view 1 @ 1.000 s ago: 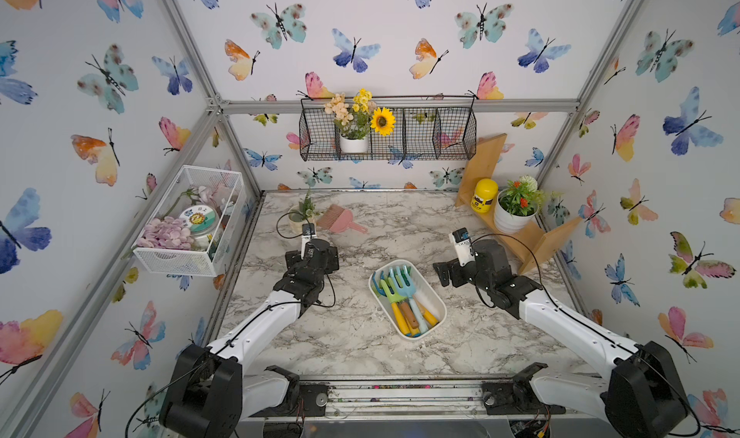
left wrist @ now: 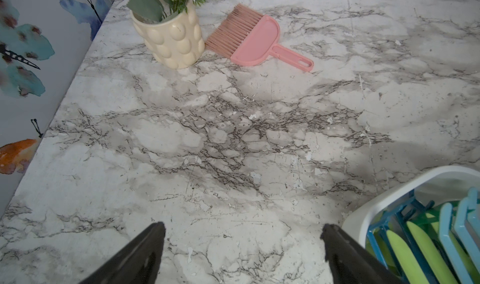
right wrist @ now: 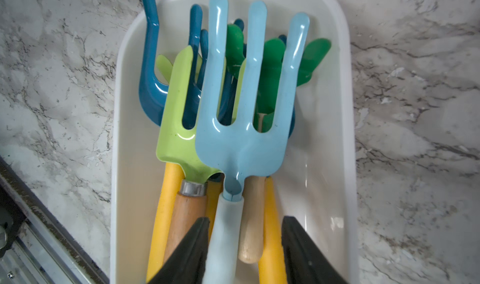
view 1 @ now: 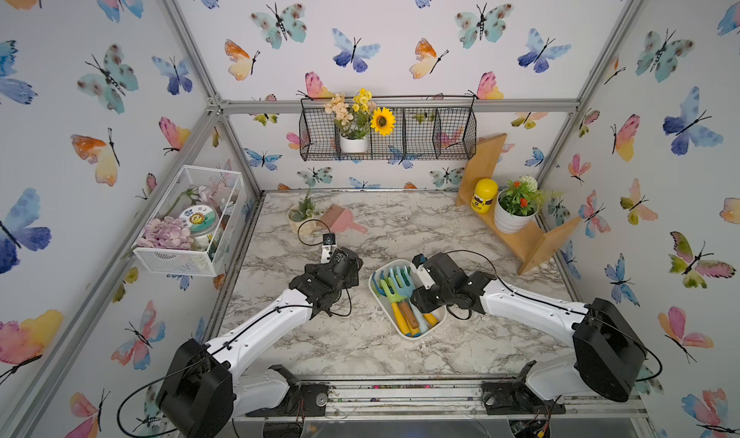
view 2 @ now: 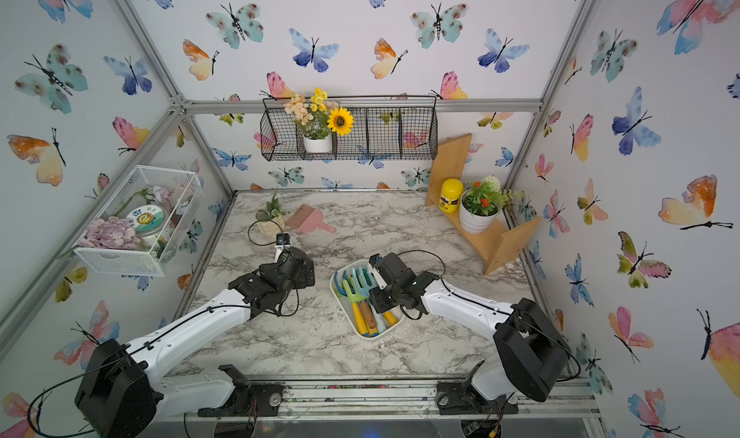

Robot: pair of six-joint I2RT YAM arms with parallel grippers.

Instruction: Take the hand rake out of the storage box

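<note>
A white storage box [right wrist: 345,149] holds a light-blue hand rake [right wrist: 240,144] lying on top of green, dark-blue and lime tools with yellow and wooden handles. My right gripper is over the box, its fingers part open either side of the rake's pale handle [right wrist: 226,234]; whether they touch it is unclear. My left gripper stands open with nothing between its fingers, left of the box, whose near corner shows at lower right of the left wrist view.
A potted plant [left wrist: 172,39] and pink dustpan brush [left wrist: 255,44] lie at the back left. A wooden shelf [view 1: 532,253] with yellow container and flowerpot stands right. A white basket [view 1: 177,260] hangs left. The middle back of the table is clear.
My right gripper has moved left and down over the box, onto the rake's handle area. My left gripper has moved right, toward the box.
</note>
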